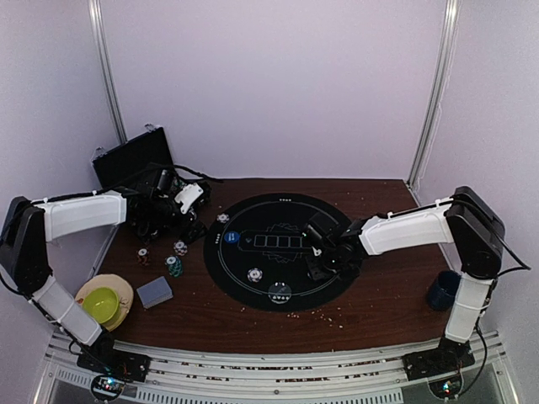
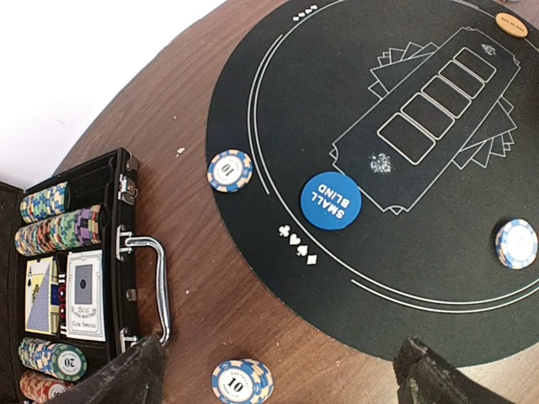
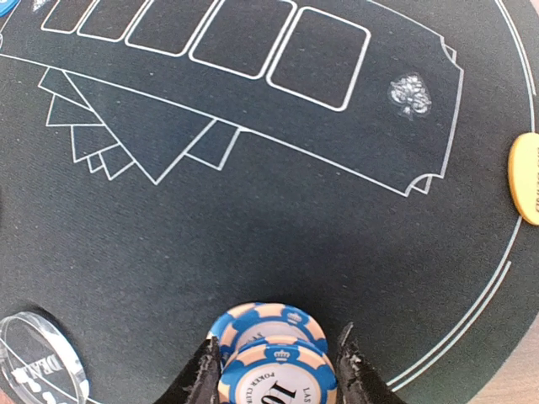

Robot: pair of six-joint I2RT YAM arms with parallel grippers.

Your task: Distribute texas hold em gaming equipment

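Note:
The round black poker mat (image 1: 244, 290) lies mid-table. In the right wrist view, my right gripper is shut on blue-and-white poker chips (image 3: 278, 383) marked 10, low over the mat. A similar chip (image 3: 295, 316) shows just behind them, partly covered; whether they touch, I cannot tell. My left gripper stands open near the open chip case (image 2: 126, 244), its fingers wide apart. Between them, lower down on the wood, is a small chip stack (image 2: 242, 381). The blue SMALL BLIND button (image 2: 330, 200) and single chips (image 2: 229, 171) rest on the mat.
A clear dealer button (image 1: 280, 292) and an orange button (image 3: 526, 178) are on the mat. Loose chip stacks (image 1: 173, 266), a blue-grey box (image 1: 154, 292) and a green bowl (image 1: 101, 305) stand at left. A dark blue cup (image 1: 443, 290) is at right.

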